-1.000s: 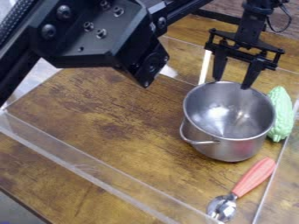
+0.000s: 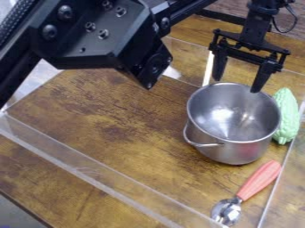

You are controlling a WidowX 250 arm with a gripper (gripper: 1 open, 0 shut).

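The black gripper [image 2: 236, 71] hangs at the top right, just above and behind a steel pot [image 2: 231, 123], its fingers apart with nothing seen between them. The pot stands upright on the wooden surface, its handle toward the front left, and looks empty. A green corn-like object [image 2: 284, 116] lies right of the pot. A scoop with a pink handle [image 2: 259, 181] lies at the front right.
The robot's dark arm housing [image 2: 89, 36] fills the upper left. The wooden surface [image 2: 95, 125] is clear at the left and middle. Clear plastic edges run along the front and right.
The gripper's fingers have opened wider since a second ago. The pot and other objects have not moved.
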